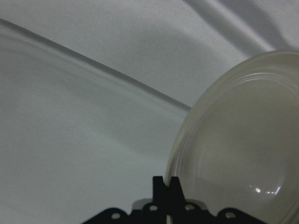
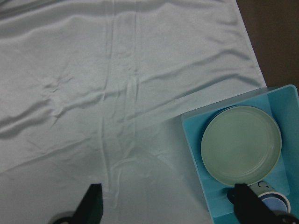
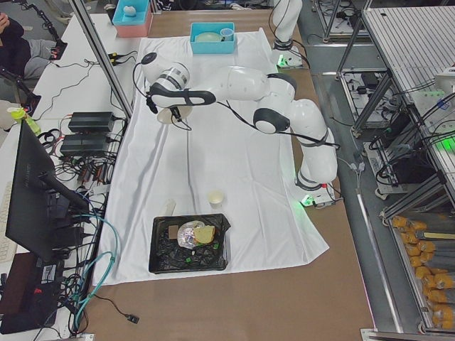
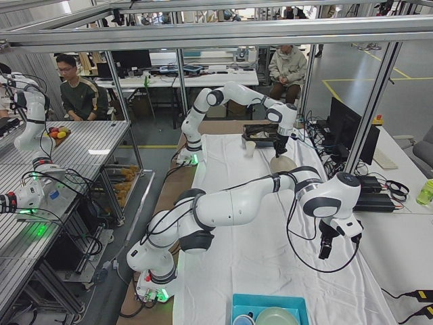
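Observation:
My left gripper is shut on the rim of a cream plate (image 1: 238, 140), which fills the right of the left wrist view. In the camera left view the plate hangs over the middle-back of the white cloth (image 3: 249, 177). My right gripper stands open above the cloth, beside a blue bin (image 2: 196, 158) that holds a pale green plate (image 2: 240, 144) and a mug (image 2: 271, 200).
A black tray (image 3: 163, 256) with food-like items sits at the cloth's other end, with a pale cup (image 3: 216, 198) beside it. Monitors and cables line the side table. Most of the middle cloth is clear.

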